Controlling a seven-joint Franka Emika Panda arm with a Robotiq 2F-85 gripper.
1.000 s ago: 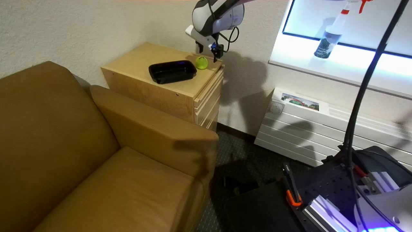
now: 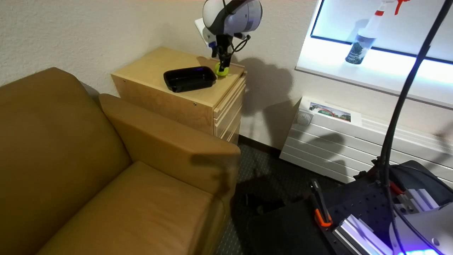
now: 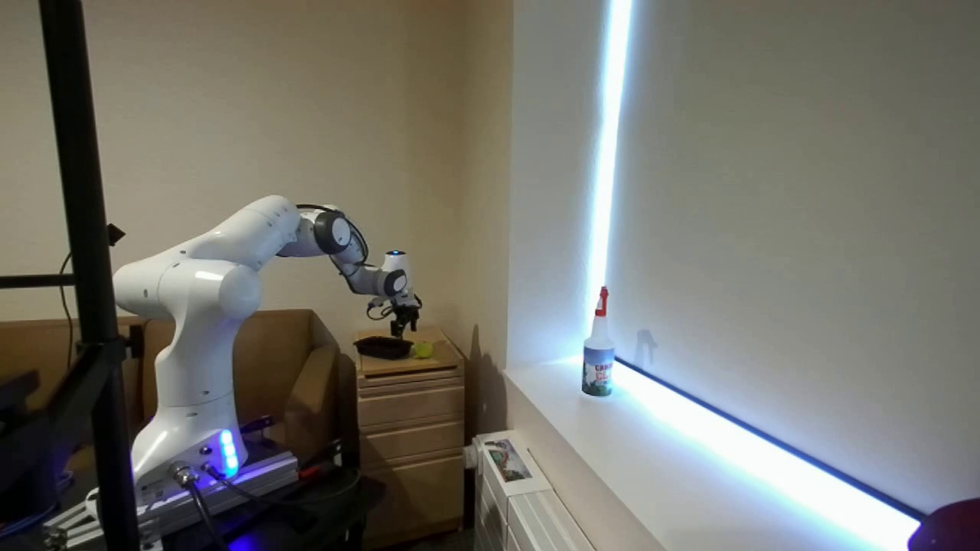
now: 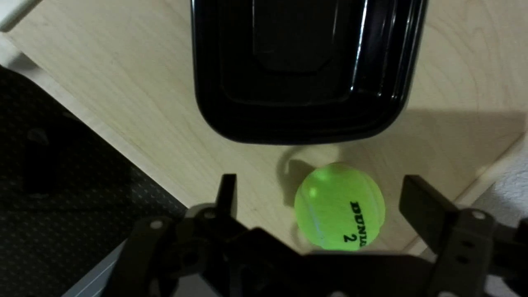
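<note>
A yellow-green tennis ball (image 4: pixel 340 207) rests on the wooden cabinet top, close to the near end of a black rectangular tray (image 4: pixel 302 123). The tray looks empty in the wrist view. My gripper is open, one finger on either side of the ball with a gap on both sides. In exterior view 1 the gripper (image 2: pixel 220 61) is over the ball (image 2: pixel 222 70), partly covering it. From exterior view 2, the black fingers appear above the cabinet between the tray (image 3: pixel 383 347) and the ball (image 3: pixel 423 350).
The cabinet top (image 2: pixel 157 63) has bare room left of the tray. Walls stand behind it, and its drawer-side edge lies close to the ball. A tan sofa (image 2: pixel 170 136) adjoins the cabinet. A spray bottle (image 3: pixel 598 353) stands on the windowsill, away from the arm.
My gripper has moved left in exterior view 1 and turned, and it now overlaps the ball there. Ball and tray have kept their places.
</note>
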